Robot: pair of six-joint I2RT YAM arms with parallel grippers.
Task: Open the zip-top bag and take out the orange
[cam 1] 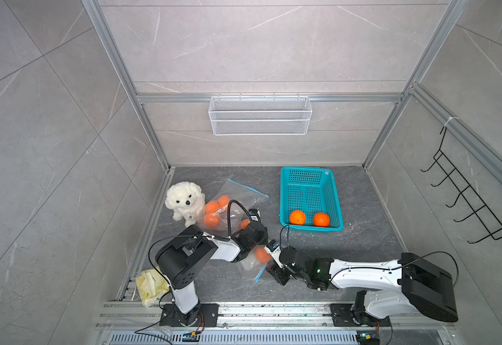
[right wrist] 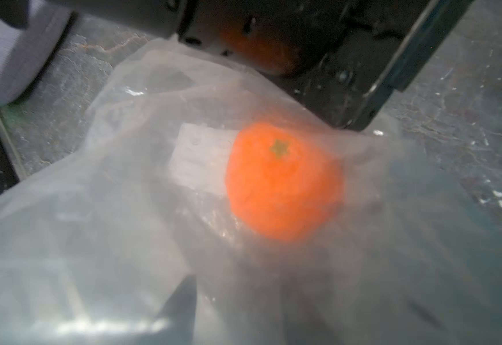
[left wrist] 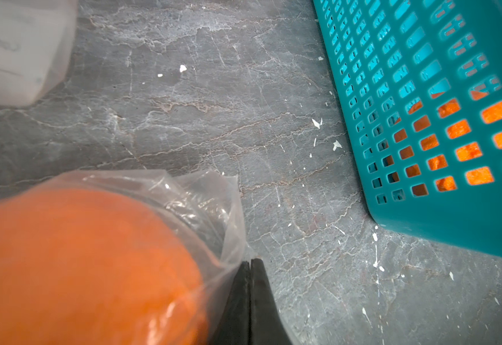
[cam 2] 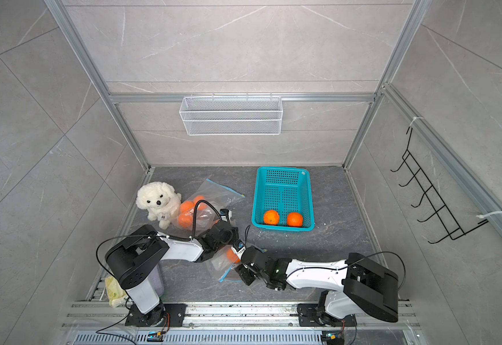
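A clear zip top bag (cam 1: 250,266) with an orange (cam 1: 262,254) inside lies in front of my left arm, its blue zip strip (cam 1: 259,272) toward the front edge. My right gripper (cam 1: 273,264) is at the bag's right end; in the right wrist view, blurred plastic drapes over and between its dark fingers, the orange (right wrist: 285,182) just beyond. My left gripper is shut; plastic around another orange (left wrist: 78,258) touches its side, and whether any is pinched cannot be told. Another clear bag (cam 1: 245,192) holding several oranges (cam 1: 212,207) lies farther back.
A teal basket (cam 1: 311,189) with two oranges (cam 1: 297,217) (cam 1: 321,219) stands at the back right. A white toy dog (cam 1: 185,201) sits beside the back bag, and a yellow cloth (cam 1: 152,287) lies at the front left. Floor right of the basket is clear.
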